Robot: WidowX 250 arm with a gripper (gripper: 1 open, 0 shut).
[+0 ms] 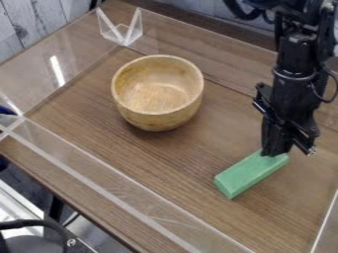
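Note:
My black gripper (275, 151) reaches down from the upper right of the camera view, shut, with nothing visible between its fingers. Its tip is just above the upper right end of a green rectangular block (248, 176), which lies diagonally on the wooden table (132, 188). Whether the tip touches the block is hard to tell.
A round wooden bowl (157, 92) stands left of centre, toward the back. A small clear plastic piece (121, 27) is at the upper left. Black cables lie at the lower left corner. Much of the table's middle and left is bare.

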